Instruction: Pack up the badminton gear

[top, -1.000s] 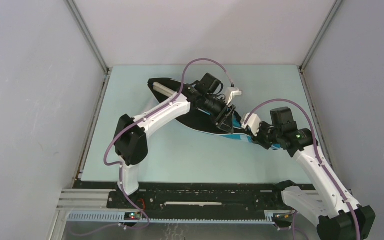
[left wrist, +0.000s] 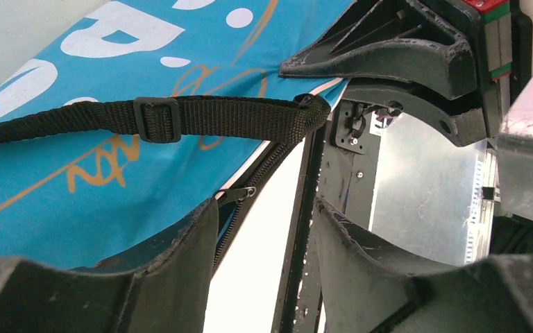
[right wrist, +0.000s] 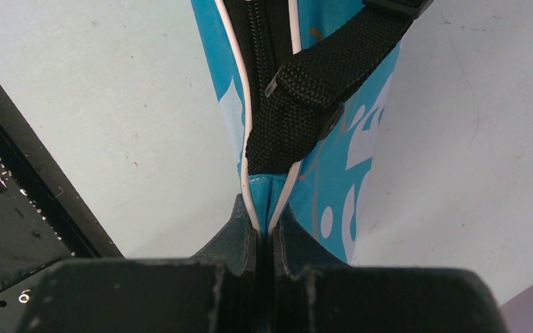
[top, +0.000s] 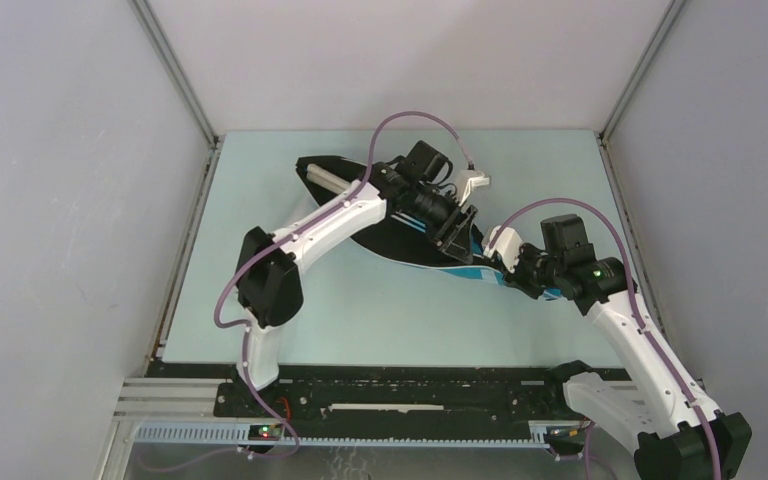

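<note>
A black and blue zippered badminton bag (top: 390, 245) lies across the table, a pale long item inside its open upper-left end. My left gripper is part open over the zipper; the zipper pull (left wrist: 239, 194) sits by its left finger, and I cannot tell whether it touches. A black strap (left wrist: 236, 119) with a buckle crosses the blue fabric. My right gripper is shut on the bag's end, pinching blue fabric with white piping just beyond the strap's loop, in the right wrist view.
The pale table (top: 380, 320) is clear in front of the bag and at the back right. Walls stand on the left, right and back. A dark rail (top: 430, 383) runs along the front edge.
My left arm has shifted slightly, its wrist a little to the right and its upper parts up in the top view. The right arm and bag look unchanged.
</note>
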